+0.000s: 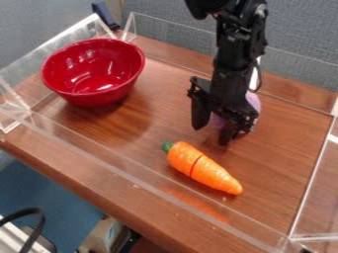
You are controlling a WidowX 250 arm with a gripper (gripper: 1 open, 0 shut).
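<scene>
The black arm reaches down from the top to the middle right of the wooden table, its gripper [219, 123] low over the surface. A pale purple object [252, 107] is partly hidden behind the gripper. Whether the fingers hold it or are open cannot be made out. An orange toy carrot [205, 170] with a green tip lies in front of the gripper, apart from it. A red bowl [93, 84] sits at the back left.
A clear low barrier runs round the table [132, 138], along the front and sides. The bare wood between bowl and carrot is free. A grey wall stands behind.
</scene>
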